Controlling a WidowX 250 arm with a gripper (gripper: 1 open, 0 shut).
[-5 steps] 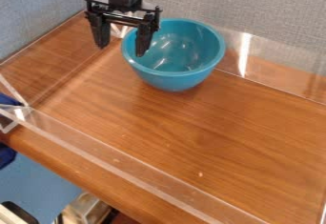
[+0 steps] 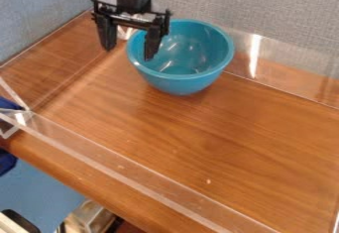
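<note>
A teal bowl (image 2: 185, 73) sits on the wooden table near the back wall. My black gripper (image 2: 130, 42) hangs over the bowl's left side, its two fingers wide apart, one outside the bowl to the left and the other above the left part of its interior. Nothing shows between the fingers.
The wooden table (image 2: 225, 153) is clear to the front and right. Clear plastic edging runs along its left and back. A blue object (image 2: 10, 108) is at the left edge, with grey walls behind.
My gripper has shifted slightly right. The bowl has not visibly moved.
</note>
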